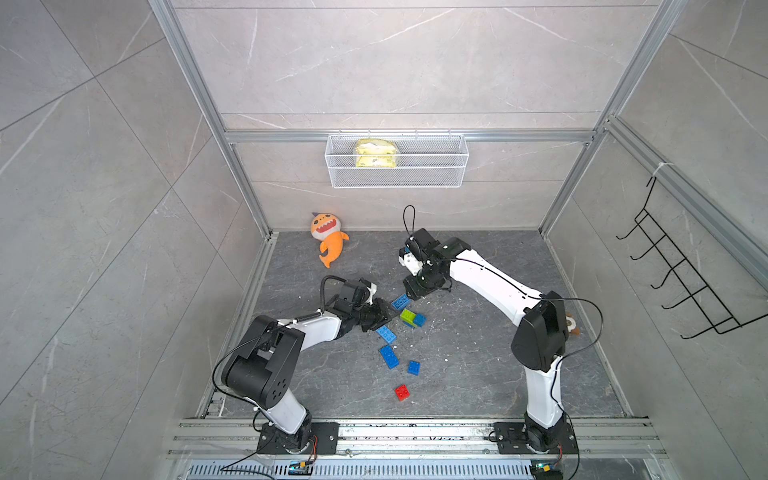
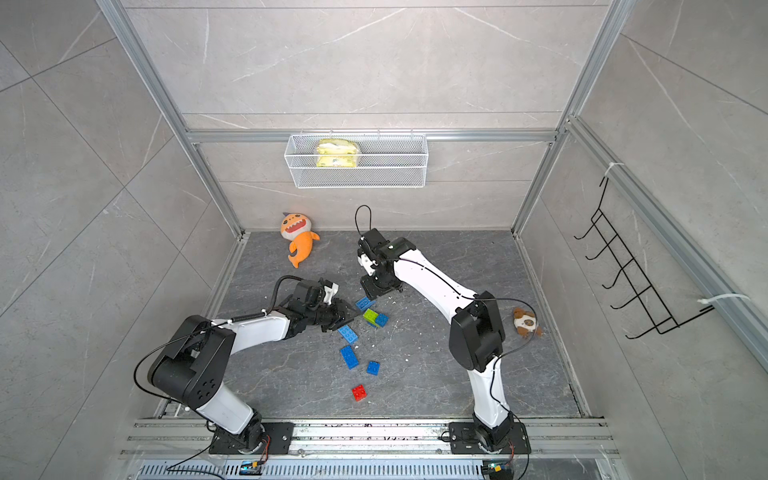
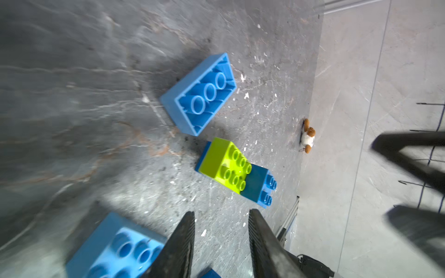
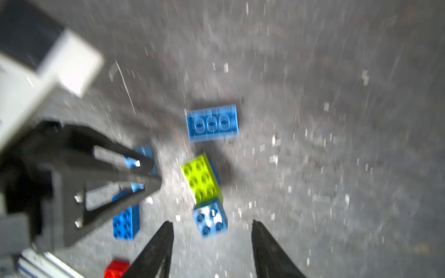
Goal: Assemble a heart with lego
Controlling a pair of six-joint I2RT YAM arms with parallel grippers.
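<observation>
A lime green brick (image 4: 199, 178) is joined to a blue brick (image 4: 211, 220), with another bit of blue showing beneath the green; this piece rests on the floor. Just behind it lies a blue brick (image 3: 199, 95), its hollow underside showing. My right gripper hangs above the piece, fingers apart and empty. From the left, my left gripper is open too, with nothing between its fingers, near a light blue brick (image 3: 116, 247). Closer to the front lie a blue brick (image 1: 389, 356), a small blue brick (image 1: 413, 367) and a red brick (image 1: 401, 393).
An orange shark toy (image 1: 326, 237) lies at the back left, and a brown-and-white plush (image 2: 525, 322) at the right edge. A white wire basket (image 1: 432, 164) hangs on the back wall. Floor between the right arm and the front edge is mostly clear.
</observation>
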